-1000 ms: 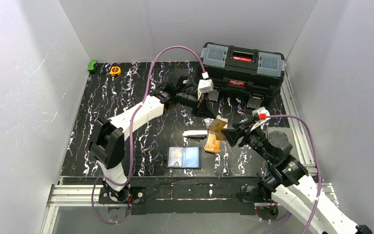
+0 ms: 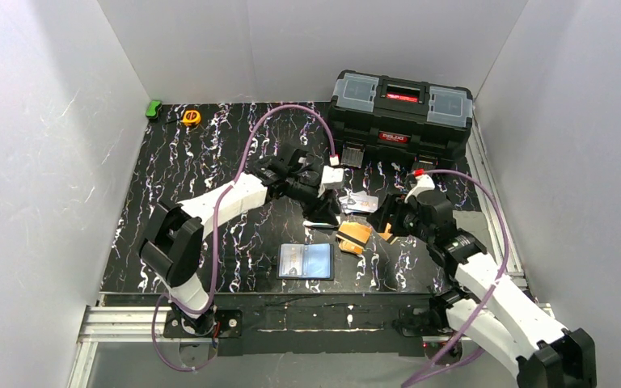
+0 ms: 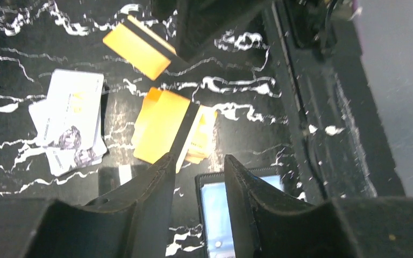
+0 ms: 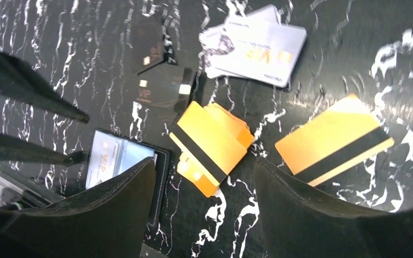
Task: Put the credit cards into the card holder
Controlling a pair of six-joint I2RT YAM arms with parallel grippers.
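Observation:
The open card holder (image 2: 306,262), with clear pockets, lies flat near the table's front edge. Behind and right of it, several gold cards (image 4: 214,142) overlap in a pile. A lone gold card (image 4: 334,137) rests apart, farther right. Two dark cards (image 4: 164,88) lie left of the pile; white VIP cards (image 4: 258,51) are stacked behind it. My left gripper has its fingers apart and empty, over the area left of the gold pile. Fingers spread, my right gripper hovers near the lone gold card and holds nothing.
A black toolbox (image 2: 400,117) stands at the back right. An orange tape measure (image 2: 191,118) and a green item (image 2: 154,109) sit at the back left. The table's left side is free beneath the left arm. Both grippers are close together.
A gold card, earlier raised between the grippers, now lies among the gold cards. My left gripper has come forward and slightly left; my right arm has shifted a little.

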